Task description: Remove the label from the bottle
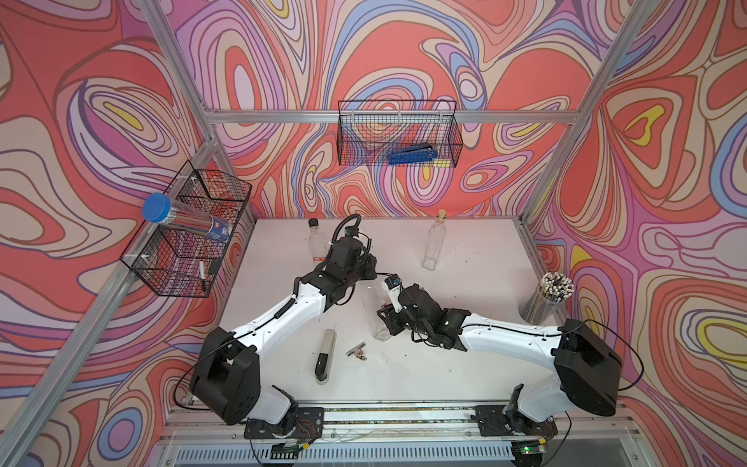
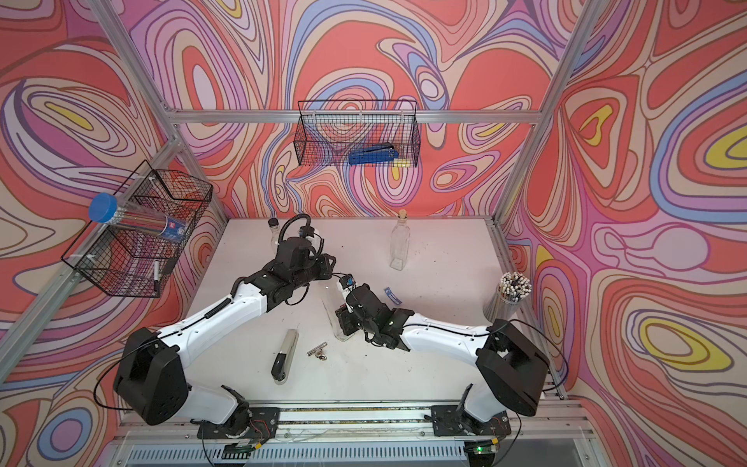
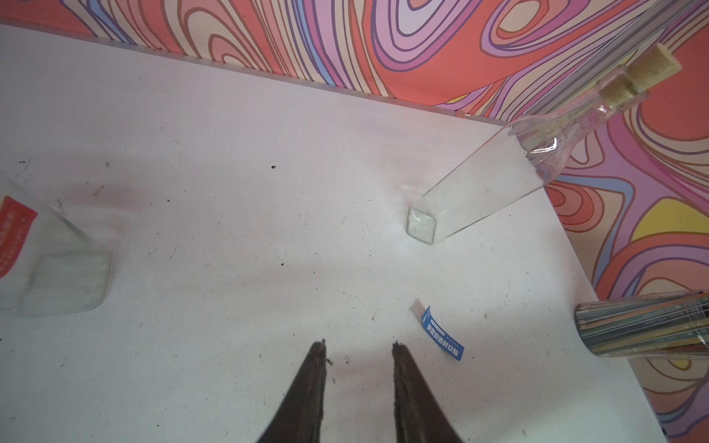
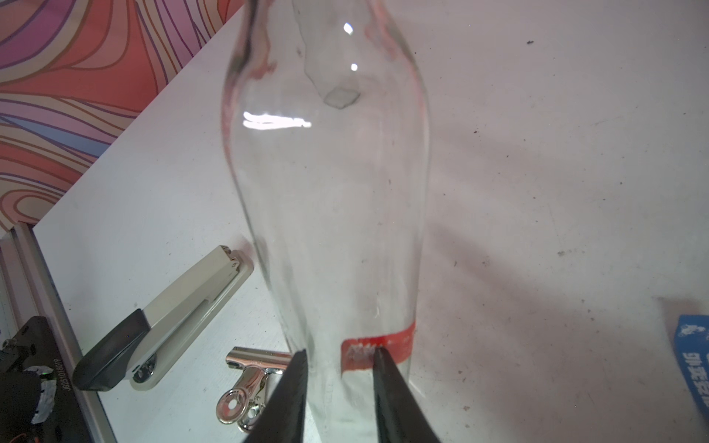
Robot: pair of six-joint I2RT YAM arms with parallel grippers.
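A clear glass bottle [image 4: 332, 199] stands near the table's middle, with a small red label piece [image 4: 398, 342] low on its side. My left gripper is at the bottle's top, its fingers a little apart; the thin clear neck between them hardly shows. My right gripper is part open at the lower bottle, one fingertip [image 4: 381, 363] overlapping the red label in the right wrist view. Whether that fingertip touches the label I cannot tell. In the top left view, the black gripper hides part of the bottle.
A corked bottle [image 1: 433, 247] and a black-capped bottle [image 1: 318, 244] stand at the back. A stapler [image 4: 177, 317] and a metal clip [image 4: 251, 391] lie at the front left. A blue paper strip [image 3: 441, 336] lies to the right. A holder with sticks [image 1: 537, 307] stands far right.
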